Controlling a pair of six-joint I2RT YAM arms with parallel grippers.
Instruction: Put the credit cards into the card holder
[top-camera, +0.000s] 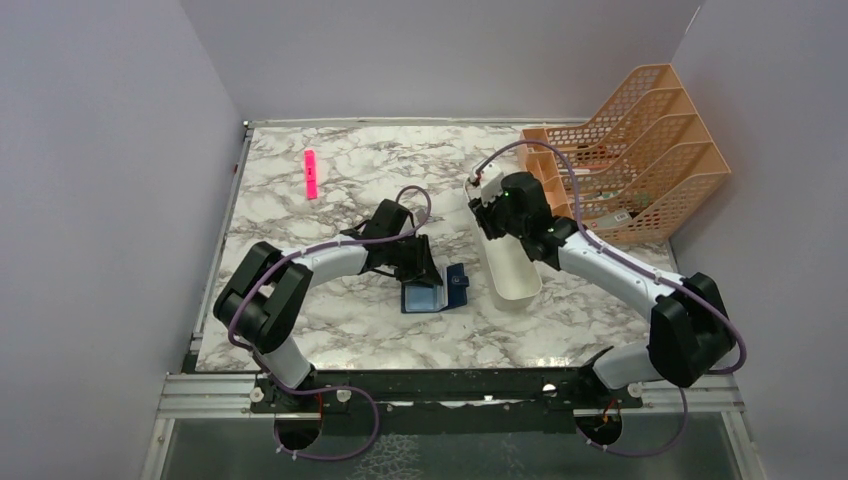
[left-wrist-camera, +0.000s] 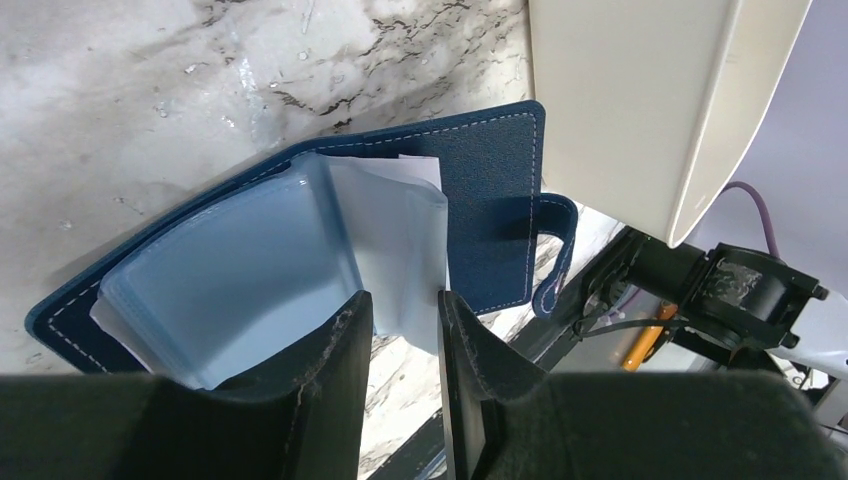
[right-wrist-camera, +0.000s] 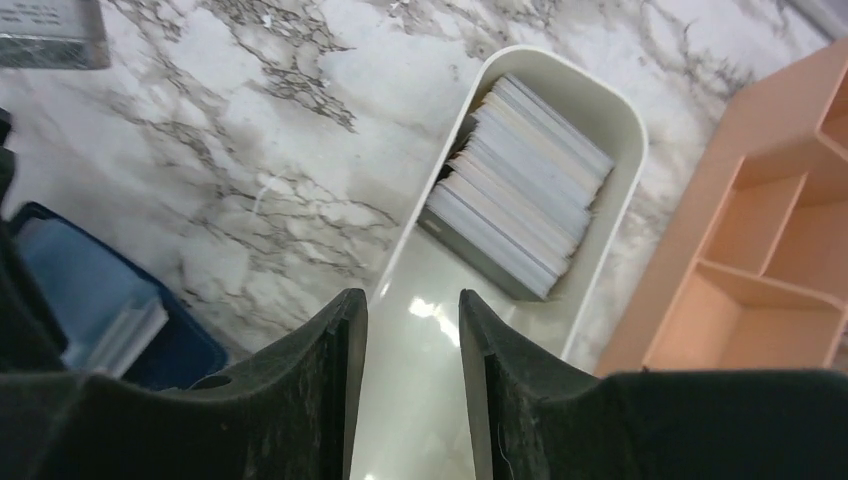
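The dark blue card holder (top-camera: 456, 290) lies open on the marble table, its translucent sleeves (left-wrist-camera: 230, 270) holding white inserts. My left gripper is over it, fingertips part open beside the upright edge of a sleeve. My right gripper is above the white bin (top-camera: 515, 275), fingertips apart with nothing seen between them. At the bin's far end, a stack of pale cards (right-wrist-camera: 515, 185) stands on edge, visible in the right wrist view.
An orange slotted organiser (top-camera: 645, 180) stands at the back right. A pink object (top-camera: 310, 175) lies at the back left. The table's left and back middle are clear.
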